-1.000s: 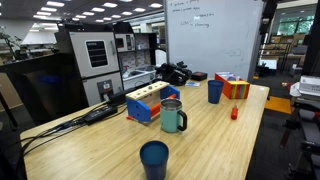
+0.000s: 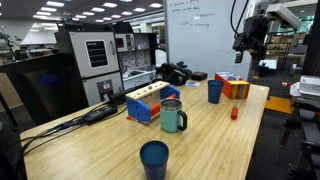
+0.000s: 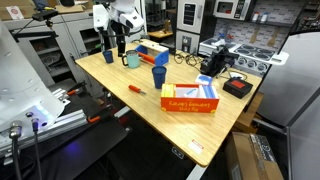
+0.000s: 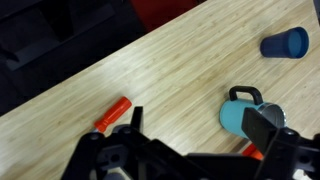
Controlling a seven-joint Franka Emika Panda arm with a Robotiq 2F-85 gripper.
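Observation:
Above the far right of the table, my gripper [image 2: 249,57] hangs open with nothing between its fingers. In the wrist view its two dark fingers [image 4: 262,130] stand wide apart. A small red object [image 2: 234,113] lies on the bare wood near the table edge; the wrist view shows this red object [image 4: 113,114] beside one finger. A teal mug [image 2: 171,118] with a dark handle stands upright mid-table. One dark blue cup [image 2: 154,160] stands at the near end, and another blue cup [image 2: 215,92] stands farther back.
A red and yellow box [image 3: 189,102] with things inside stands near the table's edge. A blue rack [image 2: 150,100] sits behind the mug. Toy kitchen units [image 2: 95,62] and black cables line the back. Bare tabletop surrounds the red object.
The arm was out of exterior view 1 a second ago, and now is at its upper right. It has come farther left and lower. Objects on the table have not moved.

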